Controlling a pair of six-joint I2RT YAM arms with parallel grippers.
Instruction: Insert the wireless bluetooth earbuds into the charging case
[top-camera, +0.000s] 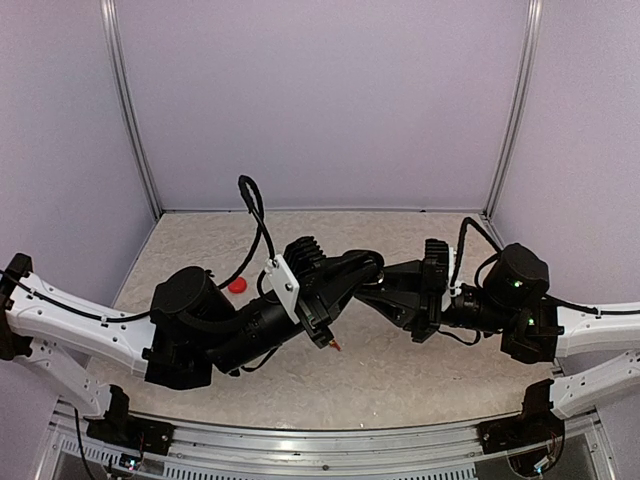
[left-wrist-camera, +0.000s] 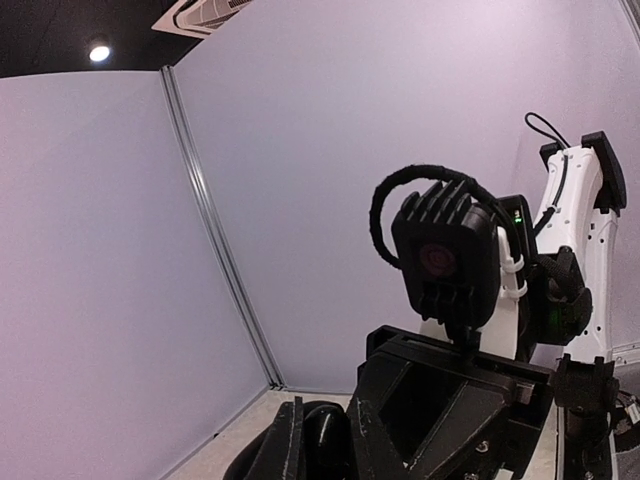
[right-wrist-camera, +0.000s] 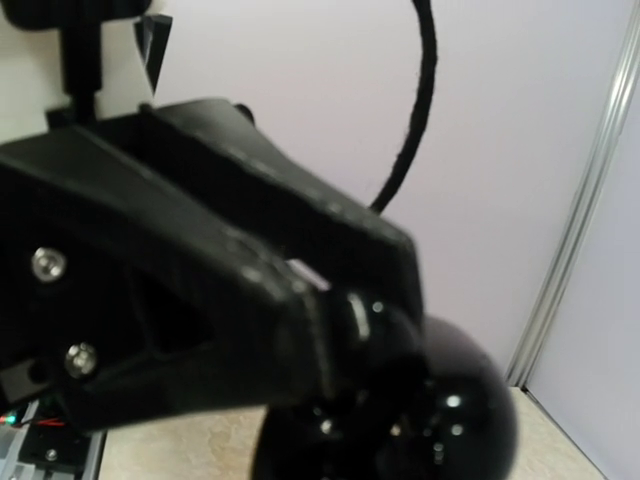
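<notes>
The glossy black charging case (right-wrist-camera: 475, 390) is at the tips of my right gripper, which is shut on it. Raised above the table, its dark shape (top-camera: 368, 260) shows where the two grippers meet in the top view. My left gripper (top-camera: 366, 277) has its fingertips close to the case. In the left wrist view, its fingers (left-wrist-camera: 293, 440) close around a shiny black earbud. The case's inside is hidden.
A red round object (top-camera: 237, 285) lies on the table behind the left arm, and a small orange-red piece (top-camera: 335, 345) lies below the grippers. The back and front right of the table (top-camera: 450, 390) are clear. Both arms nearly touch at the middle.
</notes>
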